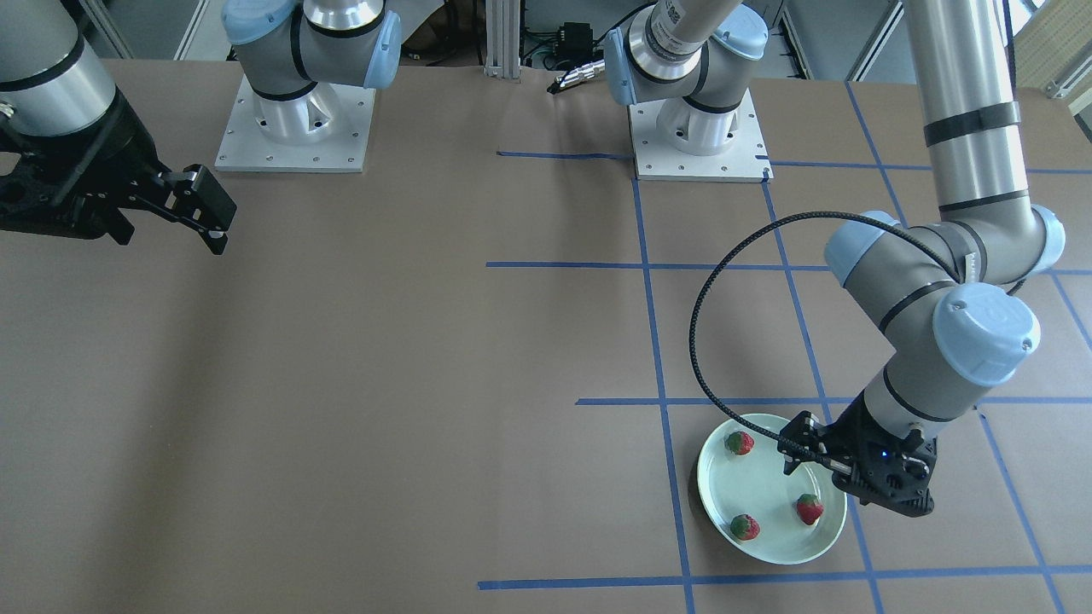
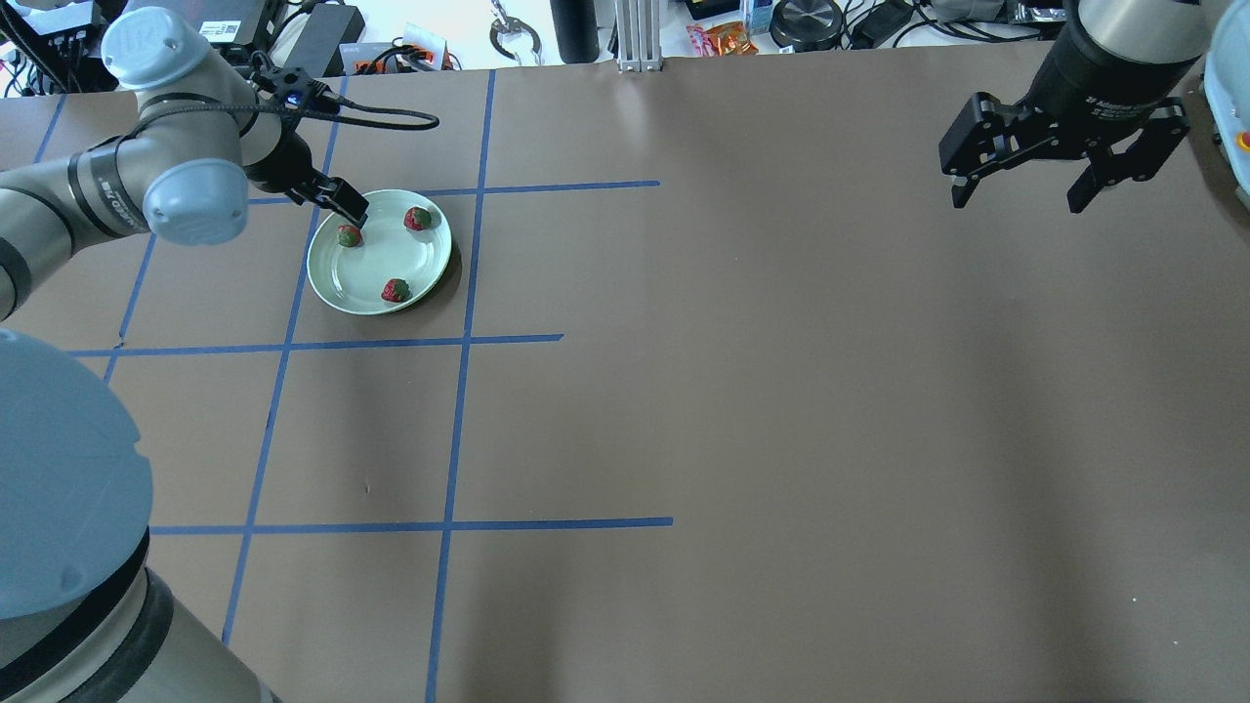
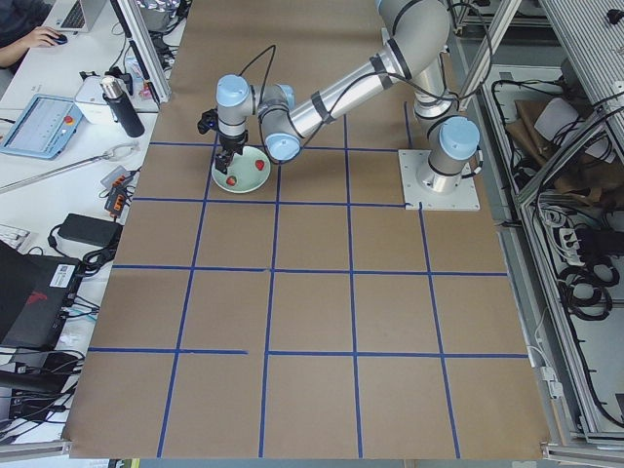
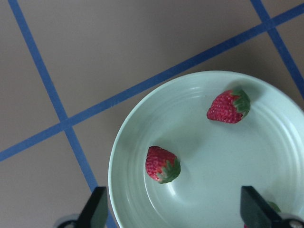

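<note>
A pale green plate (image 1: 768, 481) holds three strawberries: one at the back (image 1: 739, 442), one at the front (image 1: 745, 527) and one toward the right (image 1: 809, 508). My gripper (image 1: 819, 455) is over the plate's right part. In the left wrist view its fingers stand wide apart at the bottom corners of the frame, open, with two strawberries (image 4: 161, 164) between and beyond them on the plate (image 4: 204, 194). The third is partly hidden behind the right finger.
Another black gripper hangs at the left of the front view (image 1: 174, 205). Other arm bases stand along the back edge. The taped table (image 1: 409, 389) is otherwise clear.
</note>
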